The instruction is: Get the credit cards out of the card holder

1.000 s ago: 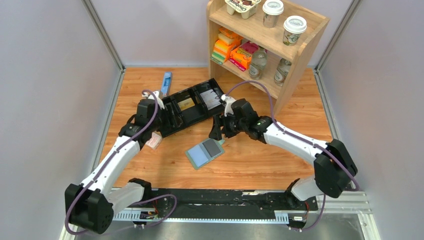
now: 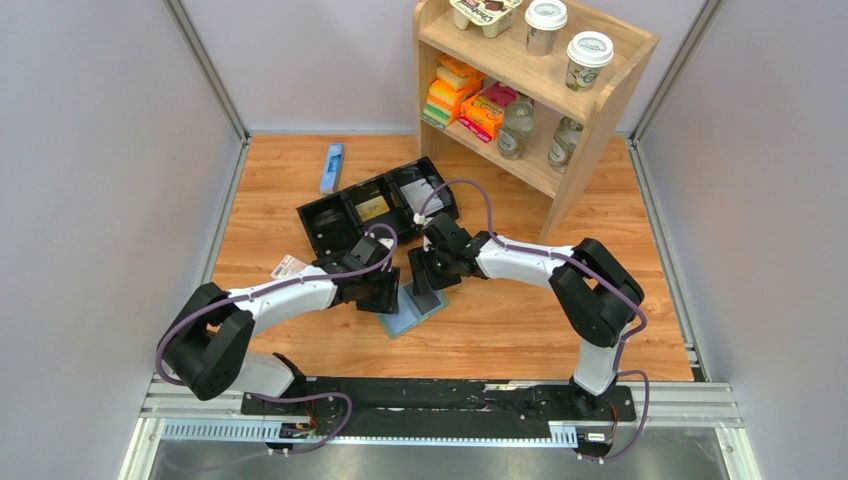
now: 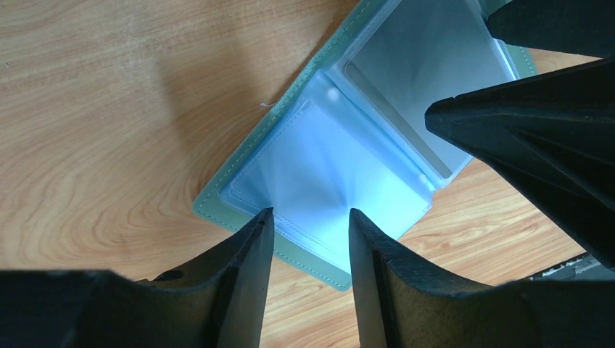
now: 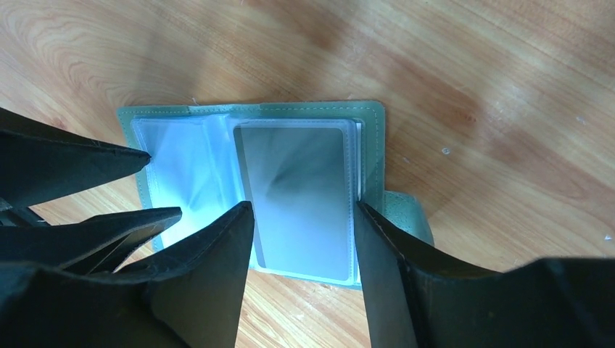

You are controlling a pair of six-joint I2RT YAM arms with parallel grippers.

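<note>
The card holder [image 2: 402, 314] lies open and flat on the table, green edged with a pale-blue clear pocket on one side. Its other pocket, seen in the right wrist view, holds a grey card [image 4: 301, 196]. Part open, my left gripper hovers at the outer edge of the pale-blue pocket [image 3: 326, 170], nothing gripped between its fingers. My right gripper is also part open, its fingers on either side of the grey pocket. One right fingertip [image 4: 362, 210] is close to the holder's outer edge; whether it touches, I cannot tell.
Behind the arms sits a black divided tray [image 2: 325, 222]. A blue box [image 2: 332, 168] lies at the back left and a pale pink-white card [image 2: 288, 267] left of the tray. A wooden shelf [image 2: 575, 195] stands back right; the front right table is clear.
My left gripper has swung from the tray's left end over to the holder. The right one has moved left and forward onto the holder's grey side. The holder has stayed about where it was.
</note>
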